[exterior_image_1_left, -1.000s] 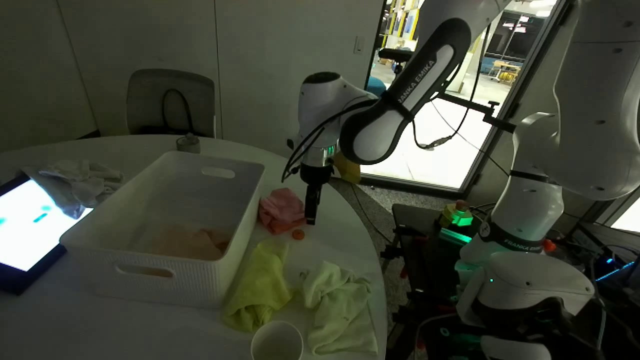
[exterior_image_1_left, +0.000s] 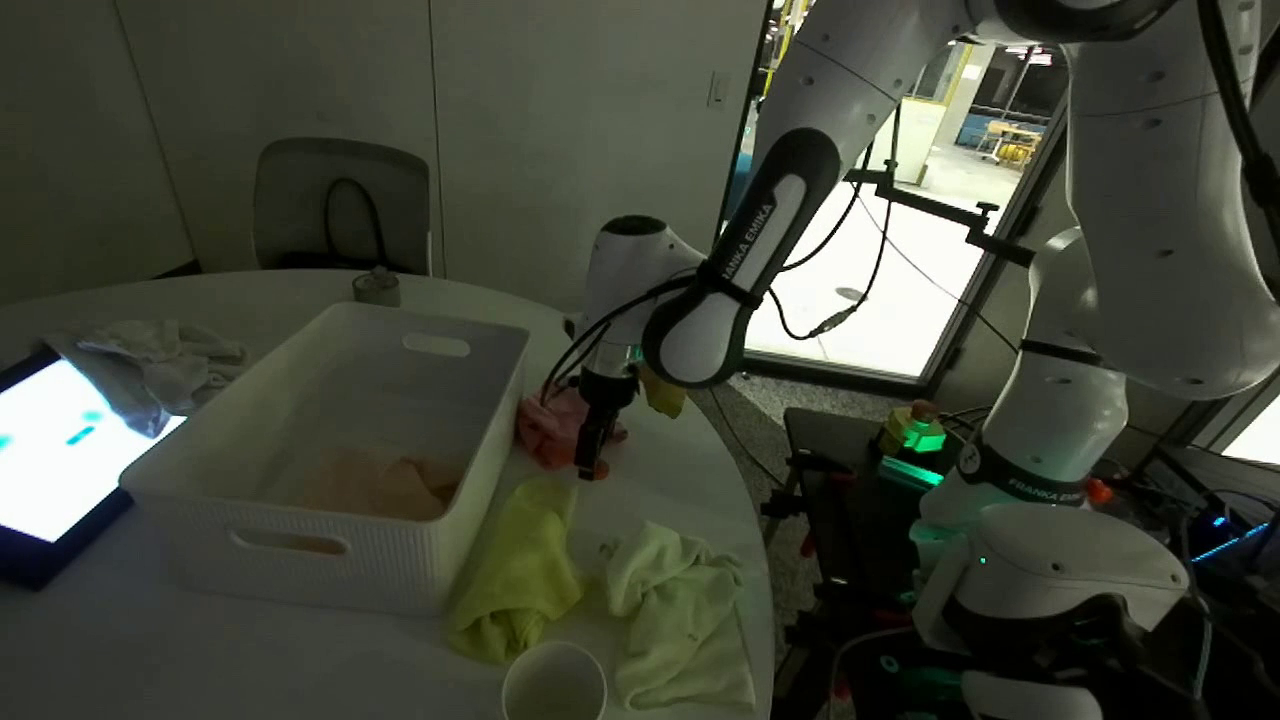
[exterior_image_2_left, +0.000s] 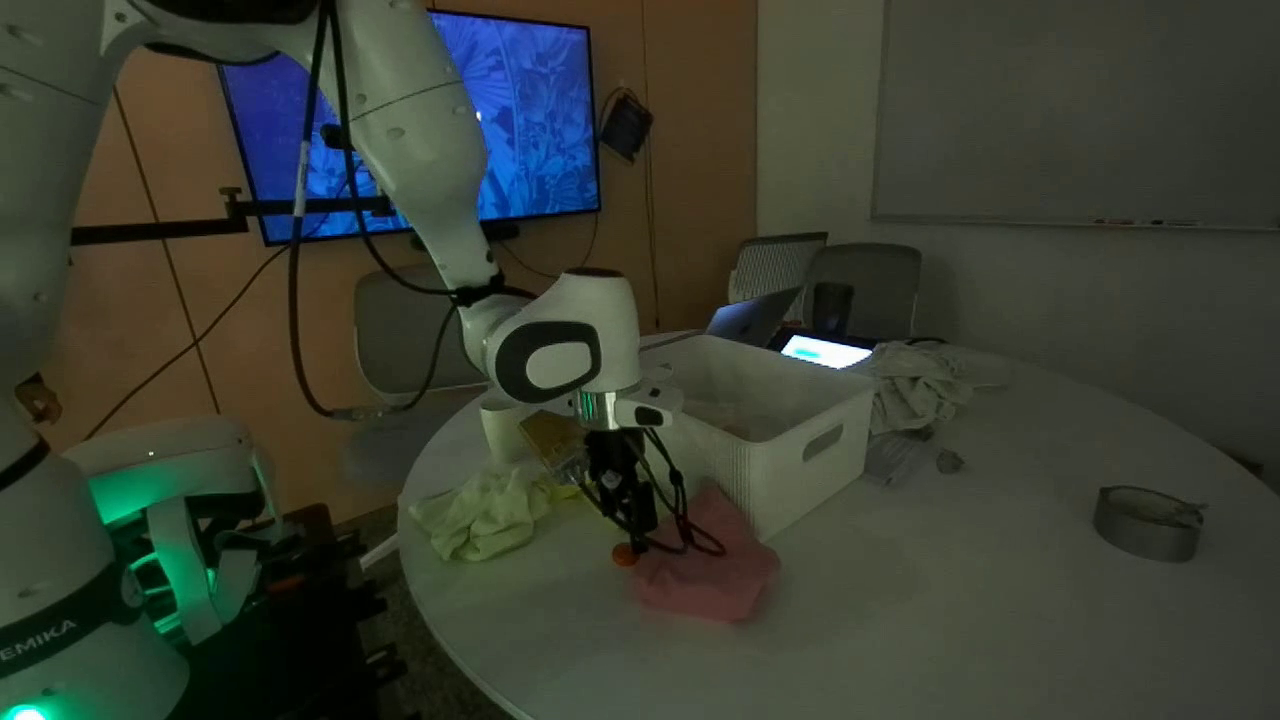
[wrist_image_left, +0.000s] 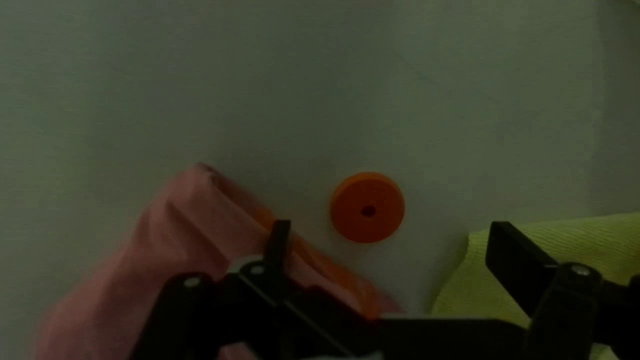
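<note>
My gripper is open and low over the table, its two dark fingers wide apart in the wrist view. A small round orange disc (wrist_image_left: 367, 207) with a dark centre hole lies on the table, between the fingertips' lines and slightly beyond them. A crumpled pink cloth (wrist_image_left: 174, 240) with an orange edge lies under and beside the left finger. Behind the right finger shows a yellow cloth (wrist_image_left: 600, 240). From the second exterior view, the disc (exterior_image_2_left: 624, 554) appears right beside my fingertips, next to the pink cloth (exterior_image_2_left: 708, 564). Nothing is held.
The white bin (exterior_image_1_left: 480, 480) stands close to the gripper, with peach-coloured cloth (exterior_image_1_left: 372, 484) inside. A pale green cloth (exterior_image_1_left: 678, 612) and a white cup (exterior_image_1_left: 554, 684) are near the table's edge. A tape roll (exterior_image_2_left: 1148, 523) sits apart on open table.
My gripper has come down and moved left in the first exterior view, towards the bin, from above the table to beside the disc and pink cloth. The cloths and bin look unmoved.
</note>
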